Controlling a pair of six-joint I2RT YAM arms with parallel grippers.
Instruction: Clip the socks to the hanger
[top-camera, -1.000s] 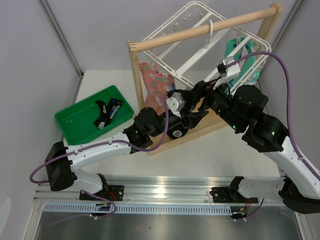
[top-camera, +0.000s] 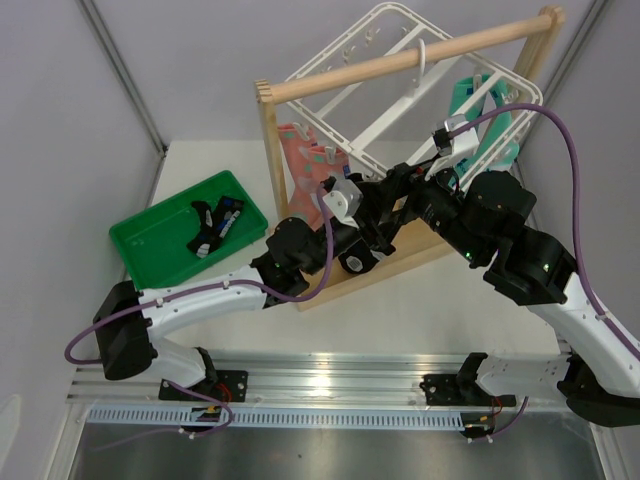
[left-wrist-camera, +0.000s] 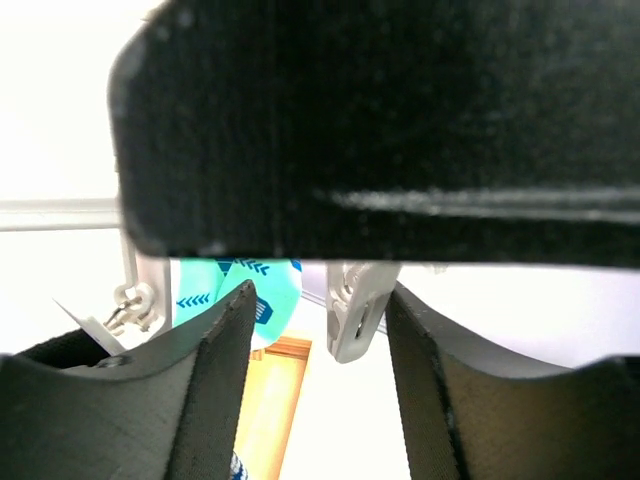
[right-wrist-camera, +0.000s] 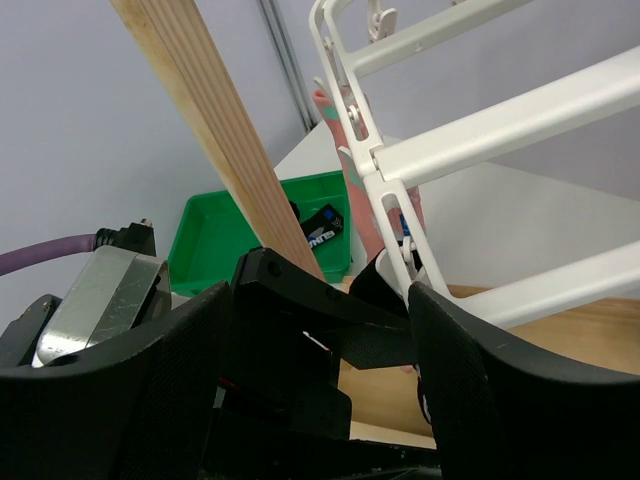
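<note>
A white hanger (top-camera: 385, 125) with clips hangs from the wooden bar. Pink socks (top-camera: 305, 165) hang at its left side and teal socks (top-camera: 505, 125) at its right. Below the hanger's near edge a black sock (top-camera: 356, 260) shows partly behind my left gripper (top-camera: 384, 218). In the left wrist view its fingers (left-wrist-camera: 215, 375) stand apart, with a white clip (left-wrist-camera: 358, 325) seen in the gap; contact cannot be told. My right gripper has its fingers apart by the hanger's corner, the left gripper's dark body in front of them. Black fabric (right-wrist-camera: 377, 288) lies just beyond.
A green tray (top-camera: 130, 240) at the left holds a dark sock pair (top-camera: 214, 225). The rack's wooden post (right-wrist-camera: 225, 130) stands close to the right gripper. Both grippers are crowded together under the hanger; the front table strip is clear.
My left gripper has shifted slightly, its fingers turning downward, and the black sock beneath it has moved a little to the right. The right arm looks still.
</note>
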